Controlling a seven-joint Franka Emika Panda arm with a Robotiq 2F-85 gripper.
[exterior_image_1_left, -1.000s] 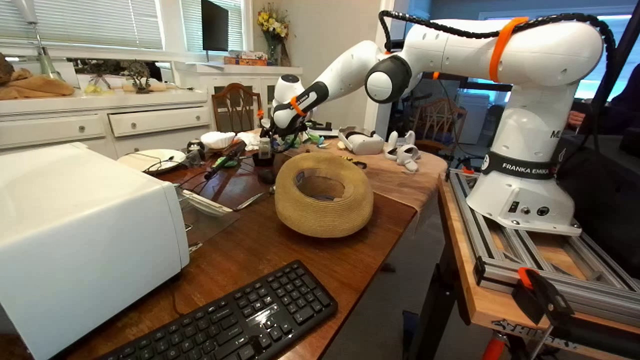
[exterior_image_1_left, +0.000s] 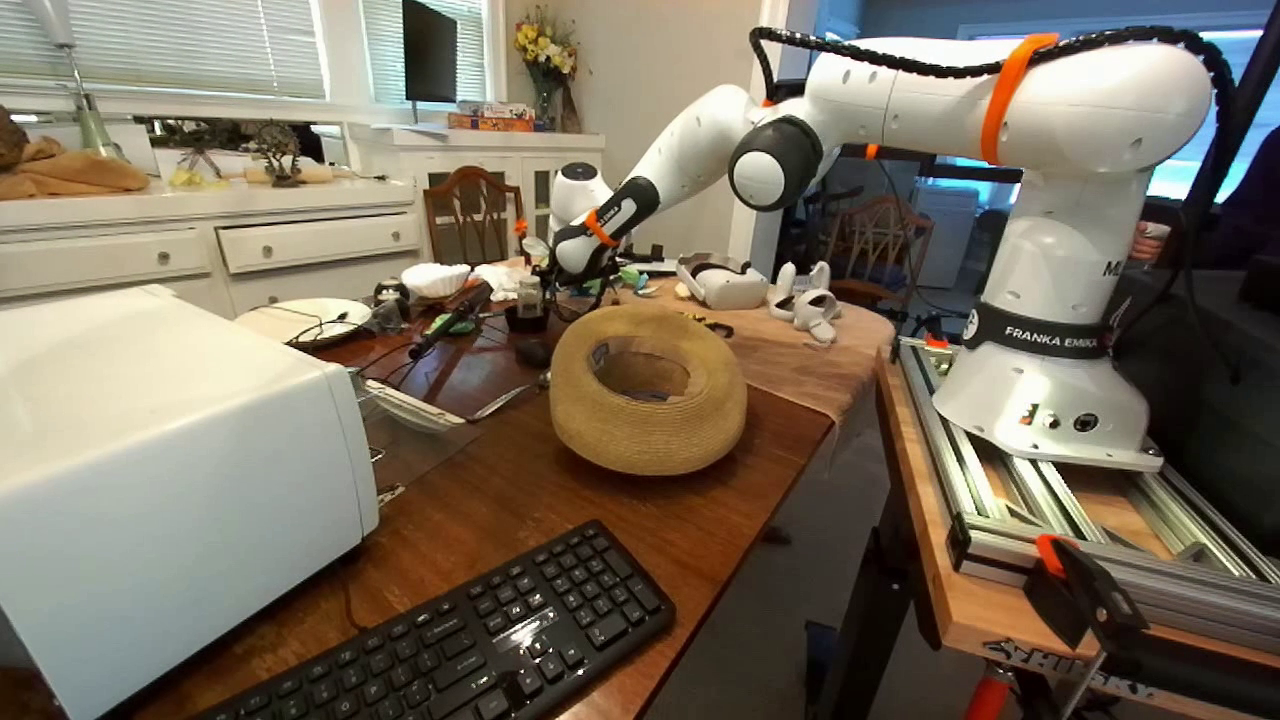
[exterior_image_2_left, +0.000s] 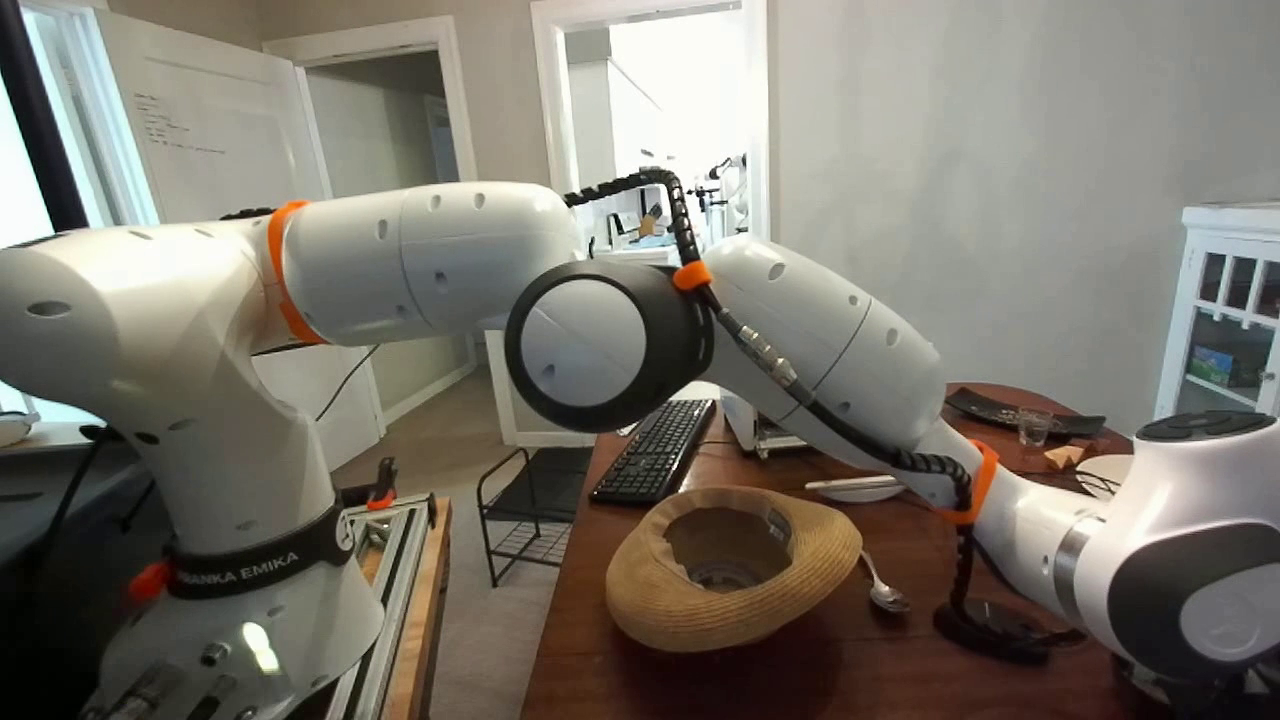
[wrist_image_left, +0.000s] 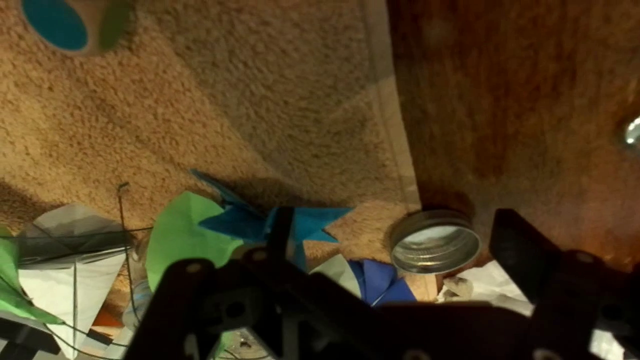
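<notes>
My gripper is open, its dark fingers wide apart at the lower part of the wrist view. In that view a round metal ring or jar lid (wrist_image_left: 435, 243) lies between the fingers' lines, nearer the right one, at the cloth's edge. A blue folded-paper piece (wrist_image_left: 315, 223) is partly covered by the left finger. Beside it sits a green paper shape (wrist_image_left: 180, 231), and a darker blue one (wrist_image_left: 381, 282) is lower down. No object is seen gripped. In exterior view 1 the hand is over the far part of the table, its fingers hard to make out.
A straw hat (exterior_image_1_left: 648, 390) rests crown-down on the table, between the hand and the keyboard (exterior_image_1_left: 480, 642). A white appliance (exterior_image_1_left: 180, 492) stands left. On the tan cloth (exterior_image_1_left: 792, 360) are a white headset (exterior_image_1_left: 723, 283) and controllers (exterior_image_1_left: 806, 300). A spoon (exterior_image_2_left: 885, 588) lies beside the hat.
The arm's wrist has shifted a little to the right and lower in exterior view 1. The hat, keyboard and other table objects look unmoved.
</notes>
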